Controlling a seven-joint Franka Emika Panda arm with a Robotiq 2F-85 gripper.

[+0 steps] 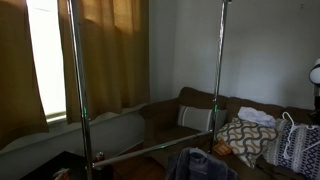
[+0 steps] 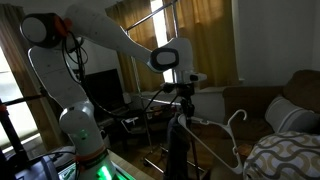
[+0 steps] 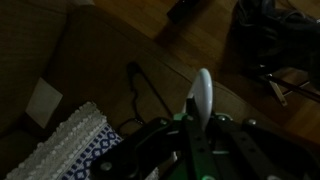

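Note:
A white clothes hanger hangs from my gripper, which is shut on it, in exterior view 2. Its hook points up to the right, and the frame spreads downward. In the wrist view, the hanger shows as a narrow white strip rising from between the dark fingers of the gripper. Only part of the hanger and a bit of the white arm appear at the right edge of exterior view 1.
A metal rack with upright poles and a low crossbar stands in the foreground. Dark blue cloth is draped low near it. Behind is a brown sofa with patterned pillows. Yellow curtains flank the window.

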